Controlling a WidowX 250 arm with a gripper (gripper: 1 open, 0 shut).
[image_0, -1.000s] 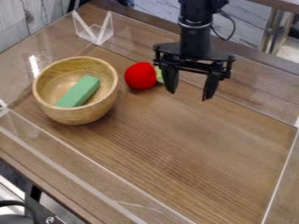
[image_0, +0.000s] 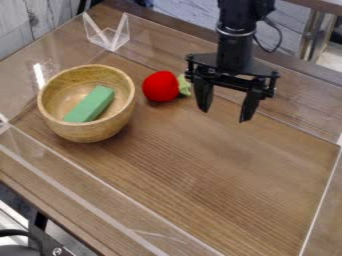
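My black gripper (image_0: 230, 92) hangs over the upper middle of the wooden table, its two fingers spread wide and pointing down, nothing visible between them. Just to its left, a red round object (image_0: 162, 87) rests on the table, with a small green item (image_0: 186, 82) behind it, partly hidden by the red one and the gripper. At the left stands a wooden bowl (image_0: 110, 125) holding a green block (image_0: 88, 104).
A clear plastic piece (image_0: 108, 34) stands at the back left. The front and right of the table (image_0: 234, 190) are bare. A dark coiled object (image_0: 16, 242) sits at the lower left corner.
The gripper has shifted very slightly over the last second. The objects on the table look unmoved.
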